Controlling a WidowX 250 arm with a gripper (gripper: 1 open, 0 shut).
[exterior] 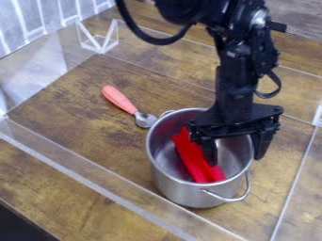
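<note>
A steel pot (197, 192) with a wire handle stands on the wooden table, a red object (194, 156) lying inside it. My black gripper (228, 141) is open, its fingers down at the pot's mouth over the red object, partly hiding it. Whether the fingertips touch the red object I cannot tell. To the left of the pot lies a spoon (117, 99) with a pink handle and metal head.
Clear plastic edging runs along the left and right of the table. A white slatted rail (25, 21) is at the back left. The table left of the spoon is clear.
</note>
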